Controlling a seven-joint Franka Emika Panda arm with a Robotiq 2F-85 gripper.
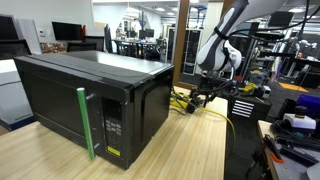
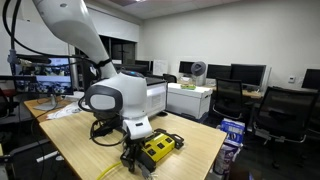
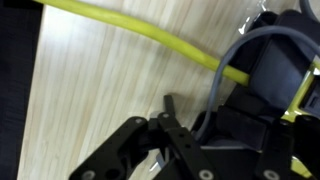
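Beside a black and yellow device, my gripper hangs low over the table. A black piece of the device shows at right in the wrist view. One dark finger stands over bare wood; the other blends into the black parts, so the gap and anything in it are unclear. A yellow cable runs past the fingers to the black piece, and a grey cord curves close to them. In exterior view 1, the gripper is small, near the yellow cables at the table's far end.
A large black microwave with a green strip takes up much of the table. Bare wood lies to its right. More yellow cable hangs near the table edge. Chairs stand beyond the table.
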